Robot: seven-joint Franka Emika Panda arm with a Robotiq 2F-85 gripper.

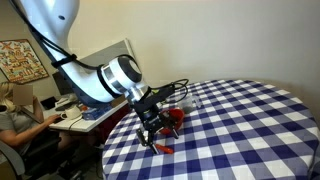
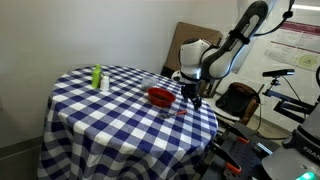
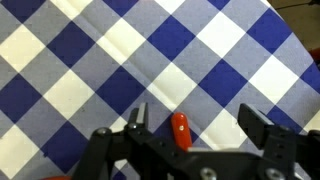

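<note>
A utensil with a red-orange handle [image 1: 163, 149] lies on the checkered tablecloth. In the wrist view the handle's end [image 3: 181, 130] shows between my open fingers, with nothing clamped; the rest of it is hidden by the gripper. My gripper points down over the handle, low above the cloth. A red bowl [image 2: 160, 98] stands beside it on the table; the arm partly covers this bowl in exterior view 1. Whether the fingertips touch the cloth, I cannot tell.
Farther along the table stand a green bottle [image 2: 97, 77] and a white bottle [image 2: 105, 84]. A clear container [image 2: 150, 80] sits behind the bowl. Much of the checkered tablecloth [image 1: 240, 115] is free. A person [image 1: 28, 115] sits beyond the table in exterior view 1.
</note>
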